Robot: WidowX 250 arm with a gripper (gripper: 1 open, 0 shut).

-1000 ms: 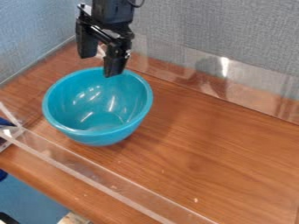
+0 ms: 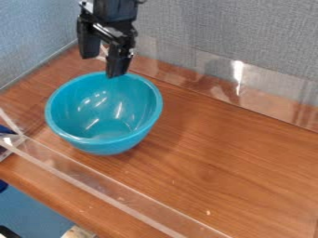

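A teal plastic bowl (image 2: 106,125) sits on the wooden table, left of centre, with an empty interior as far as visible. My dark gripper (image 2: 102,60) hangs open just above the bowl's back rim, its two fingers apart at different heights in this view. I see nothing held between them.
The wooden table (image 2: 236,172) is clear to the right of the bowl. A transparent barrier runs along the near left and the back edge, before grey padded walls (image 2: 236,37). A small dark blue object lies at the left edge.
My gripper has shifted slightly left over the last second, staying above the bowl. The bowl has not visibly moved.
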